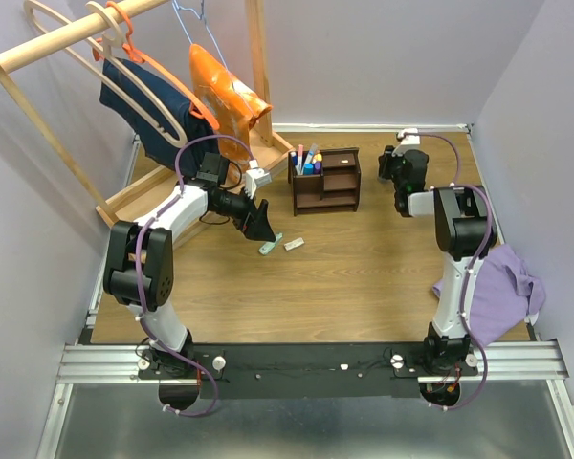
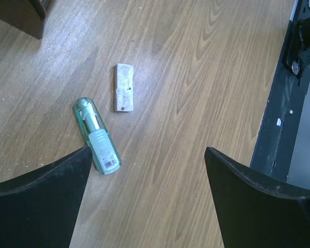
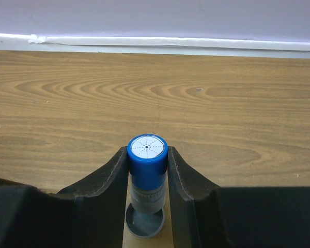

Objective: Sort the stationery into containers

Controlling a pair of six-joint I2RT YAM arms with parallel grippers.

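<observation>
A wooden organizer (image 1: 341, 182) holds several pens and markers in its left part. To its right, my right gripper is shut on a blue-capped cylinder (image 3: 147, 168) with a grey body, above a round grey piece (image 3: 144, 225) on the table. My left gripper stands open over the table, above and near a teal-cased item (image 2: 101, 142) and a small white block (image 2: 124, 88), with nothing between its fingers.
A wooden rack with hangers and clothes (image 1: 225, 91) fills the back left. A purple cloth (image 1: 483, 296) lies at the front right. The middle front of the table (image 1: 344, 287) is clear.
</observation>
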